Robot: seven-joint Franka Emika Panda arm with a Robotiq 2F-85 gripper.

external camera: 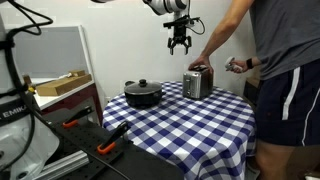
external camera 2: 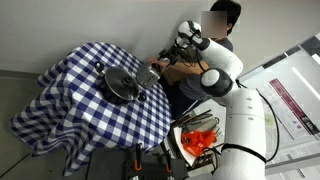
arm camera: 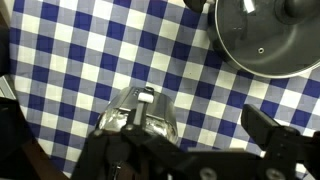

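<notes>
A silver toaster [external camera: 198, 82] stands on the checkered cloth, with a person's hand [external camera: 203, 62] at its top. To its left is a dark pot [external camera: 143, 95] with a lid; in the wrist view the pot [arm camera: 262, 35] fills the upper right. My gripper [external camera: 180, 46] hangs in the air above the table, clear of both. Its fingers stand apart with nothing held, and one dark finger [arm camera: 268, 128] shows at the right of the wrist view. The shiny toaster [arm camera: 140, 108] appears low in that view, partly hidden by the gripper body.
The person [external camera: 285, 95] stands at the table's right side, close to my arm. Bare cloth [external camera: 185, 125] covers the front and middle of the table. A cardboard box [external camera: 62, 85] lies on a surface at the left.
</notes>
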